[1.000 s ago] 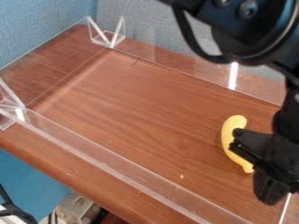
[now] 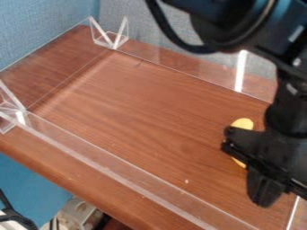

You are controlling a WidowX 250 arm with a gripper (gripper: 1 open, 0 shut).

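A black robot gripper (image 2: 261, 186) hangs at the right edge of the view, low over the wooden table, its body covering most of a yellow banana-shaped object (image 2: 240, 126), whose upper tip and left edge show. The fingers point down and look shut; whether anything lies between them is hidden by the gripper itself.
Clear acrylic walls (image 2: 120, 163) line the front and back of the wooden surface (image 2: 132, 108), with clear brackets (image 2: 108, 36) at the corners. The middle and left of the surface are clear. A blue floor shows at the lower left.
The gripper has shifted up and left, covering more of the yellow object than before. The upper arm has moved too.
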